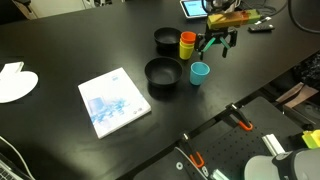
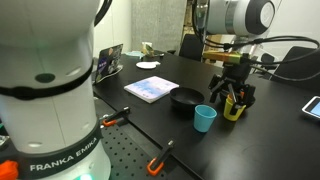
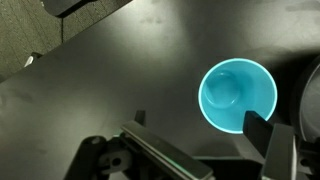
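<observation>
A light blue cup point(image 1: 200, 73) stands upright on the dark table, its open top and empty inside facing up in the wrist view point(image 3: 232, 92). My gripper point(image 1: 214, 51) hangs above the table on the far side of this cup, open, nothing between its fingers. Seen from the wrist, the cup lies just beyond the fingertips and more toward the right finger point(image 3: 256, 128). A stack of yellow and orange cups point(image 1: 187, 46) stands beside the gripper; in exterior view 2 the yellow cup point(image 2: 234, 110) appears below the fingers.
Two black bowls, one near point(image 1: 163, 73) and one farther back point(image 1: 168, 38), sit close to the cups. A white book point(image 1: 113, 100) lies flat beyond the near bowl, and a white plate point(image 1: 16, 84) at the far left. The table's right-hand middle is bare.
</observation>
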